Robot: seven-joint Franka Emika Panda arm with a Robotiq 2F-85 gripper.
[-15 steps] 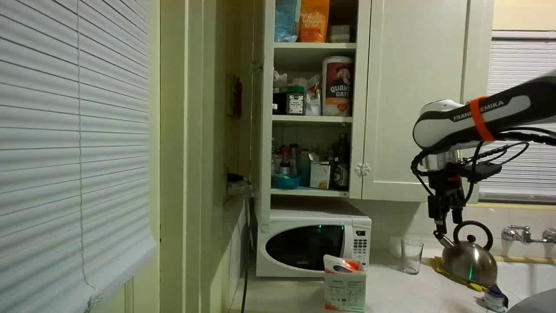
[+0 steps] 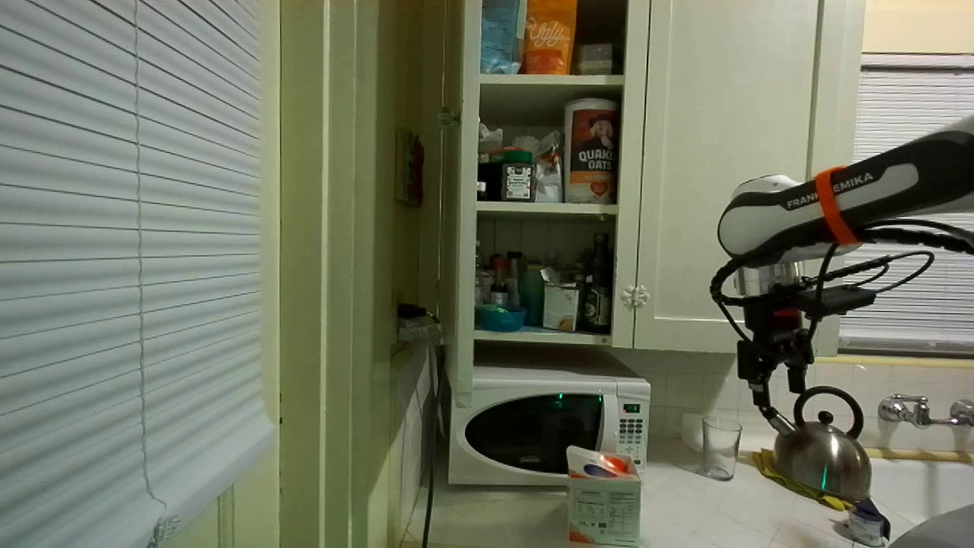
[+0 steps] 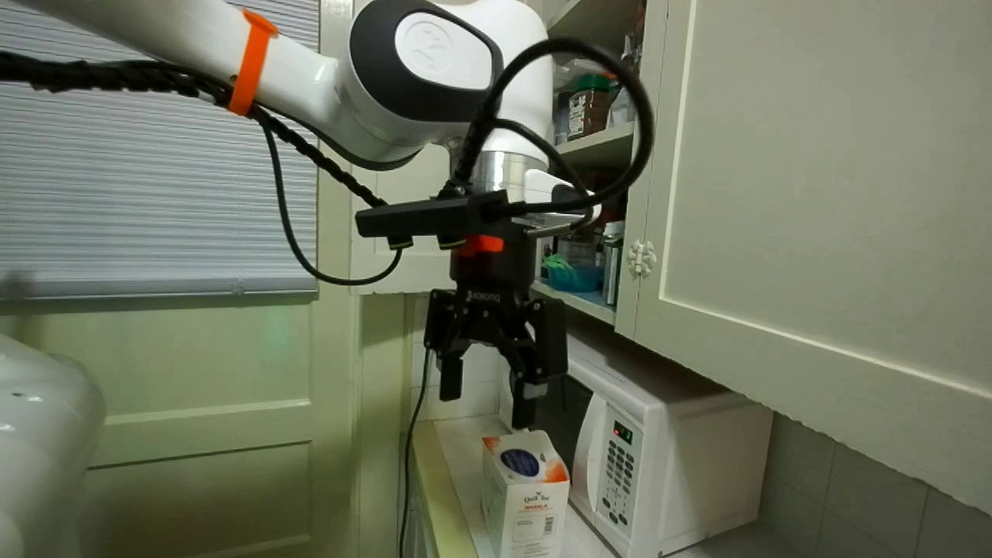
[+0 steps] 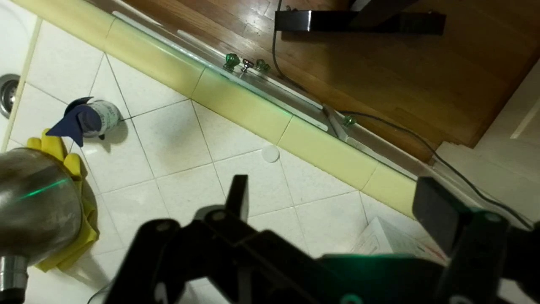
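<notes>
My gripper (image 3: 487, 401) stands open above the counter, its fingers (image 3: 451, 380) spread with nothing between them. In exterior view 1 the gripper (image 2: 778, 394) appears in front of the tiled wall, near the spout of a steel kettle (image 2: 822, 457); whether they are at the same depth I cannot tell. A white and orange box (image 3: 525, 507) rests upright on the counter in front of the microwave (image 2: 548, 429). The wrist view has part of the box (image 4: 384, 238) beside the right finger, the rest hidden behind the gripper.
The kettle (image 4: 38, 202) sits on yellow gloves (image 4: 76, 253), with a small dark-lidded container (image 4: 96, 119) close by. A clear glass (image 2: 721, 449) stands between microwave and kettle. Overhead, the cabinet's stocked shelves (image 2: 548, 208) are open. Bare tile (image 4: 187, 187) lies along the counter edge.
My arm and gripper have shifted slightly left in exterior view 1. The box, kettle and glass have stayed where they were.
</notes>
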